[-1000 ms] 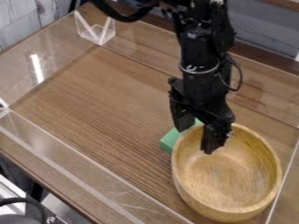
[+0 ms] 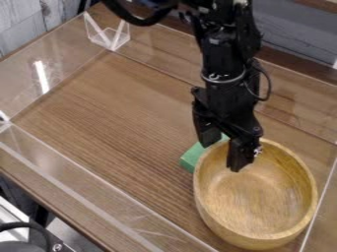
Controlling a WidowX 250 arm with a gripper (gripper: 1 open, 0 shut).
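My black gripper (image 2: 227,138) hangs from the top centre over a wooden table, open, just above the back left of a tan oval bowl (image 2: 257,202). A green object (image 2: 200,161) lies behind and left of the bowl, partly hidden by the gripper and the bowl. Whether anything touches it is hard to tell.
A clear plastic holder (image 2: 108,28) stands at the back left. The left and middle of the table (image 2: 99,118) are bare. Cables and the table's edge show at the lower left.
The gripper has shifted very slightly; the bowl and green object look unchanged.
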